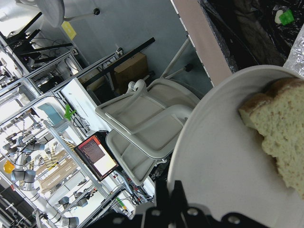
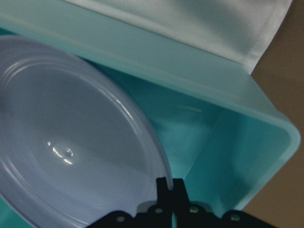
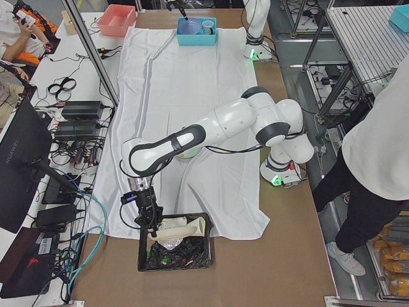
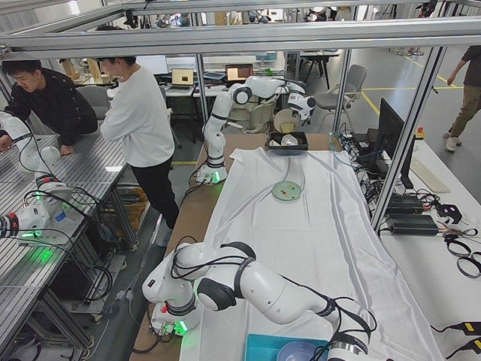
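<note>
My left gripper (image 3: pixel 152 225) is shut on the rim of a cream plate (image 1: pixel 213 166), tilted over a black bin (image 3: pixel 144 256) lined with a black bag. A piece of bread (image 1: pixel 280 128) shows on that plate in the left wrist view. At the far end, my right gripper is shut on the rim of a translucent blue plate (image 2: pixel 76 133), which is in or just over a turquoise bin (image 2: pixel 237 161). A green plate (image 4: pixel 286 192) with small bits on it rests on the white cloth, mostly hidden by the left arm in the camera left view.
A blue cup (image 3: pixel 208 25) stands in the turquoise bin. The cloth (image 3: pixel 185 83) is clear apart from the green plate near its middle. A monitor (image 3: pixel 22 173), cables and electronics line one side. A person in white (image 3: pixel 377 147) stands beside the other side.
</note>
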